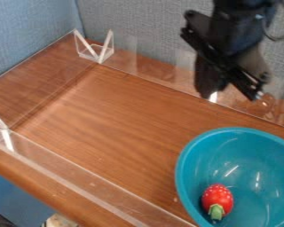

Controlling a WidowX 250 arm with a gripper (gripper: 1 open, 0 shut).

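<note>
A teal bowl [240,155] sits at the lower right of the camera view, with a red strawberry-like object with a green top [216,197] lying inside near its front left. My dark gripper [213,87] hangs high at the upper right, above and behind the bowl, apart from it. How far its fingers stand apart is hard to tell, and nothing shows held.
The wooden surface [97,133] is clear left of the bowl. Clear plastic edging runs along the back and front, with white corner brackets [95,49]. A grey fabric wall stands behind.
</note>
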